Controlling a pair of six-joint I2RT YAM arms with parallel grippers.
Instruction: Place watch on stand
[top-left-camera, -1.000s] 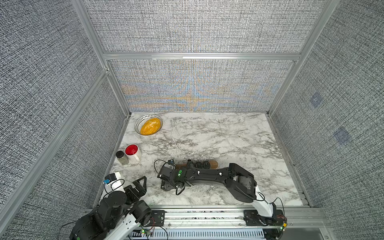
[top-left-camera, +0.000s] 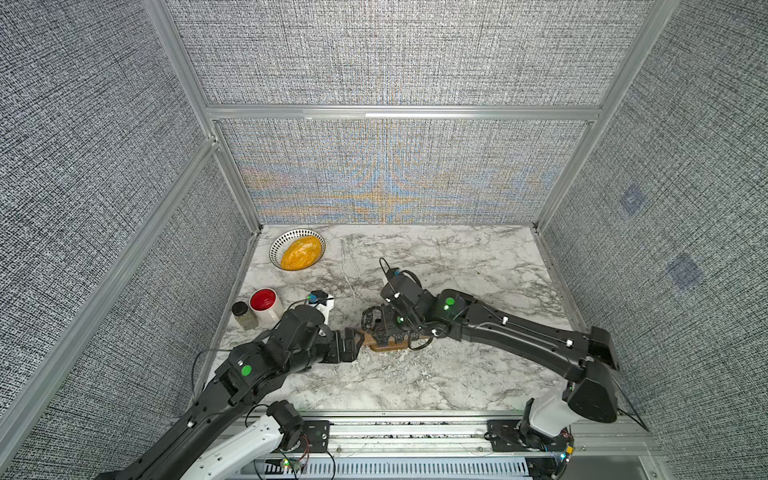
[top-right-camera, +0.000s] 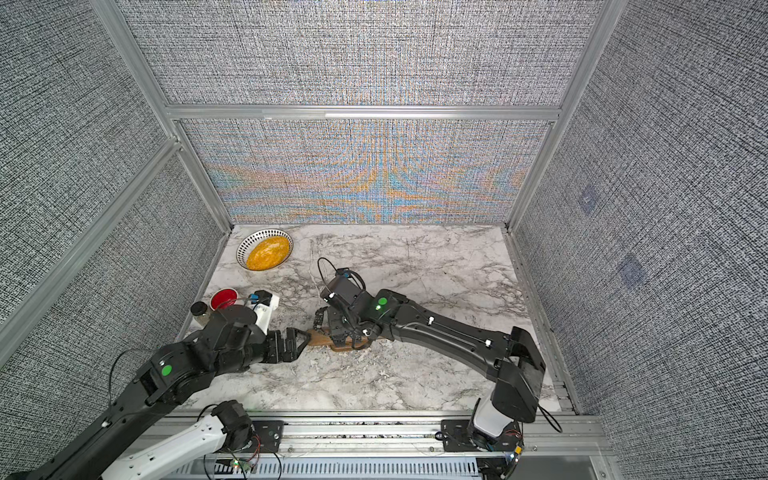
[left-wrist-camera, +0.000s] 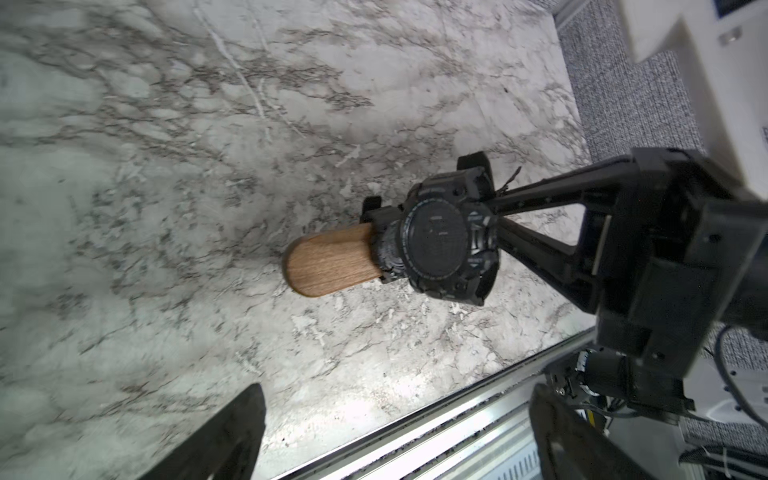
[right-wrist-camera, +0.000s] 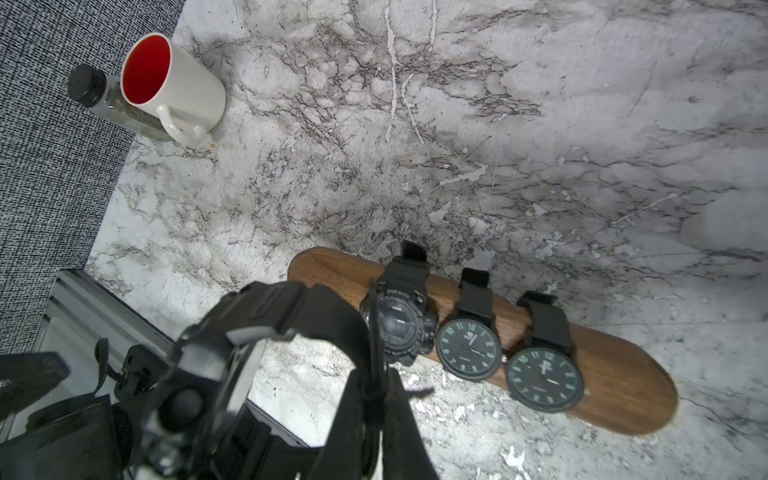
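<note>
A black watch (left-wrist-camera: 436, 238) hangs from my right gripper, whose fingertips are shut on its thin strap. Up close in the right wrist view, the loop of its band (right-wrist-camera: 276, 312) looks blurred. Below it lies the wooden stand (right-wrist-camera: 624, 380), with three watches side by side along it, among them a black digital one (right-wrist-camera: 398, 320) nearest the left end. Bare wood (left-wrist-camera: 332, 260) shows at that end in the left wrist view; the held watch and right gripper hide the rest there. My left gripper (top-left-camera: 361, 344) stands open beside that end, holding nothing.
A white mug with a red inside (right-wrist-camera: 184, 92) and a dark-capped jar (right-wrist-camera: 116, 100) stand at the table's left. Farther back is a patterned bowl (top-left-camera: 274, 249) with something orange in it. The table's back and right are clear.
The left arm has reached right and forward to the stand's left end. My right gripper has moved right and away from the front edge, now over the stand.
</note>
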